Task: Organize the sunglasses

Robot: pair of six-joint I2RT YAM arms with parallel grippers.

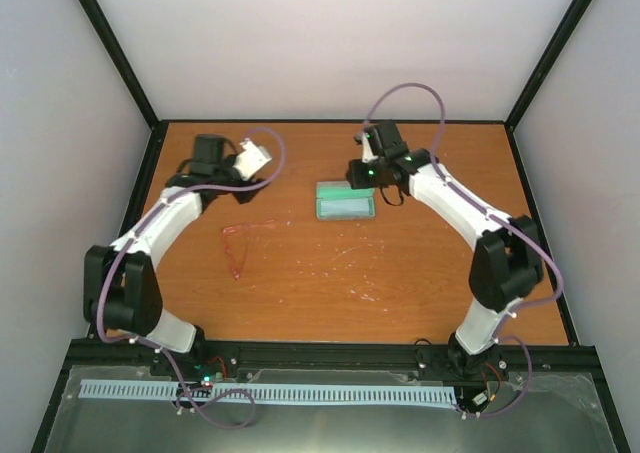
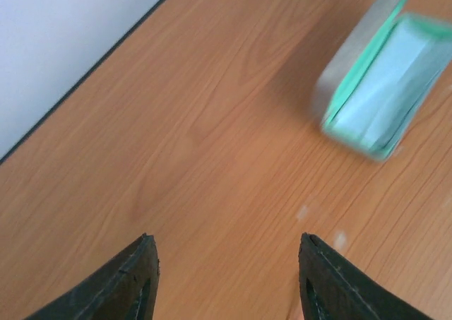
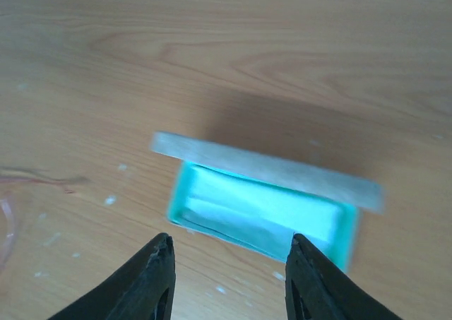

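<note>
An open teal glasses case (image 1: 345, 207) lies at the middle of the table, its lining showing in both wrist views (image 2: 381, 87) (image 3: 258, 207). Red-framed sunglasses (image 1: 236, 263) lie left of it, partly visible at the left edge of the right wrist view (image 3: 8, 224). My left gripper is raised up and left of the case, open and empty. My right gripper hangs above the case's right part, its fingers apart with nothing between them.
The wooden table (image 1: 400, 293) is otherwise clear, with pale scuffs at its middle. Dark frame rails and walls border it at the back and sides.
</note>
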